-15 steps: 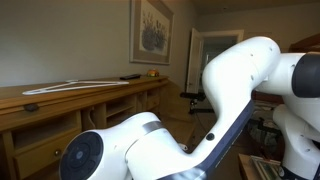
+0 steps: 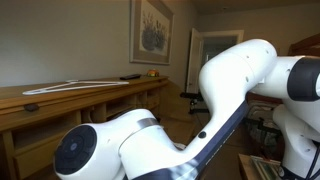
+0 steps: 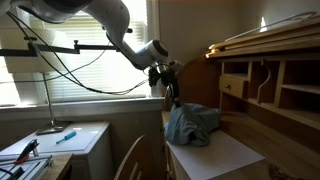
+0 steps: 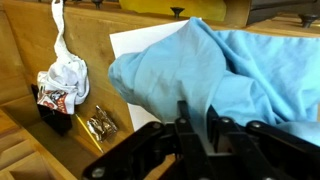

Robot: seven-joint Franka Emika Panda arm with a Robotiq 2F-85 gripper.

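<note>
A light blue cloth (image 4: 165, 70) lies rumpled over a white sheet (image 4: 129, 43) on the wooden desk, filling much of the wrist view. My gripper points down at the cloth, its dark fingertips close together with blue fabric behind and around them. In exterior view 2 the gripper (image 3: 175, 100) meets the upper left of the cloth (image 3: 190, 125), which stands in a heap there. Whether the fabric is pinched between the fingers does not show clearly. Exterior view 1 shows the white arm (image 2: 150, 145), with the gripper out of sight.
A white crumpled cloth (image 4: 65, 75) and a small metallic bunch (image 4: 101, 124) lie left of the sheet in the wrist view. The desk's drawers and cubbies (image 3: 262, 82) rise behind the blue cloth. A white hanger (image 2: 72, 87) rests on the desk top.
In exterior view 1 the near part of the arm is slightly higher and rotated compared with about a second ago. The desk and the things on it look unchanged.
</note>
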